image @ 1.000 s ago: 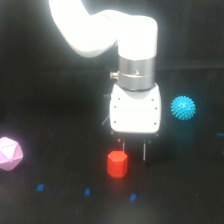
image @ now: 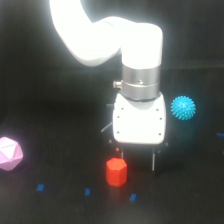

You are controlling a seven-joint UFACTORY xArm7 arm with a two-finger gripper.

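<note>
A red, many-sided block (image: 116, 173) stands on the dark table near the lower middle of the camera view. Just above and to the right of it is my gripper (image: 138, 157), hanging from the white arm and pointing down. Its thin fingers (image: 153, 161) are spread apart, and I see nothing held between them. The left finger appears close to the block's top; whether it touches cannot be made out.
A pink faceted ball (image: 9, 153) lies at the left edge. A blue spiky ball (image: 183, 108) sits to the right of the arm. Small blue marks (image: 87, 191) dot the table in front. The front right is clear.
The hand has shifted a little right and lower in the picture. Its fingers stand wider apart than before. The red block appears slightly lower and to the left; the two balls have not moved.
</note>
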